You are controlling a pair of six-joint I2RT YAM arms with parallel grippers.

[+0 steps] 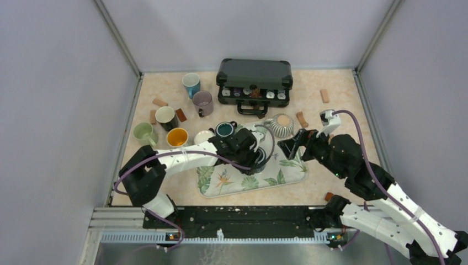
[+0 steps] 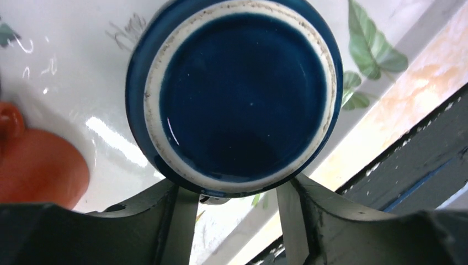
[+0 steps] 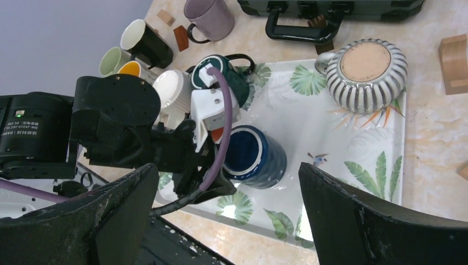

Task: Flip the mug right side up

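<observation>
A dark blue mug stands bottom-up on the patterned tray, its base ringed in white; in the right wrist view it is the blue cylinder. My left gripper is right at the mug's near side, part open, fingertips partly hidden under the base's edge; whether it grips cannot be told. My right gripper stands open above the tray's right part, away from the blue mug.
A striped mug lies bottom-up at the tray's back right. Several mugs crowd the left, among them a yellow one. A case is at the back. An orange object is near the blue mug.
</observation>
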